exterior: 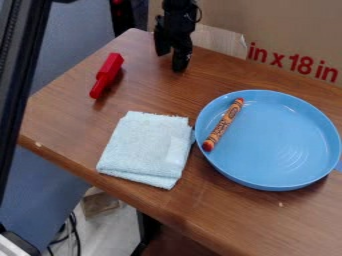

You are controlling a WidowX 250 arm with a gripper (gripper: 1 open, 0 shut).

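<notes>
My black gripper is at the top centre, low over the back of the wooden table; whether its fingers are open or shut is too dark to tell. A red object lies on the table at the left. A folded light blue cloth lies near the front edge. To its right is a blue plate with an orange-red tube-shaped packet lying on its left part.
A cardboard box with red printing stands behind the table. A lighter strip on the box is beside the gripper. The table's middle is clear. Cables show below the left edge.
</notes>
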